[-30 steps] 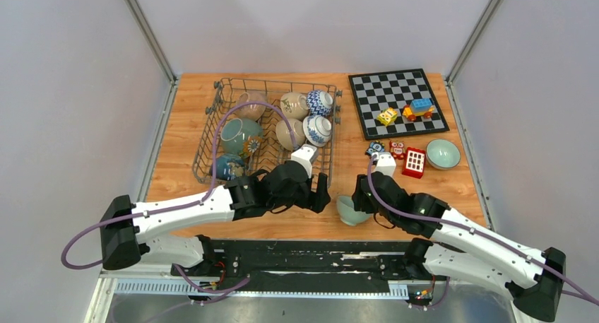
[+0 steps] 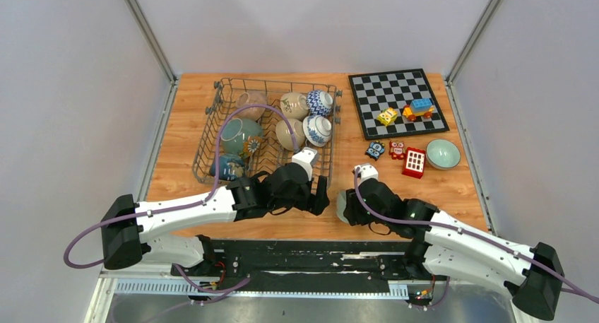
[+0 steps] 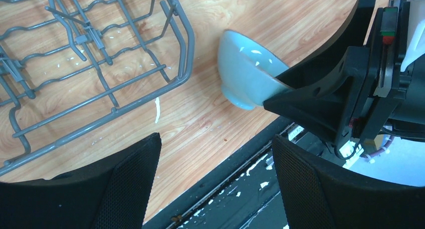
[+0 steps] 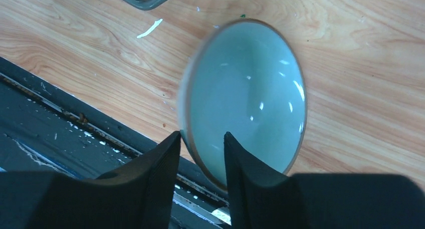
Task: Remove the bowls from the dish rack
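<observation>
A pale green bowl stands tilted on the wood in front of the rack. My right gripper straddles its rim: one finger is inside the bowl, the other at the outer wall, with a gap still showing between them. Also in the left wrist view, the bowl leans with its mouth toward the right gripper. My left gripper is open and empty, left of that bowl. Inside the dish rack are a large green bowl, a dark blue one and several others.
A second green bowl rests at the right beside a red toy block. Behind them lies a chessboard with toys on it. Bare wood shows between the rack and the toys. The table's front edge is close to the tilted bowl.
Over the last second the right gripper shifted left. The bowl now looks more steeply tilted. The left arm has hardly moved.
</observation>
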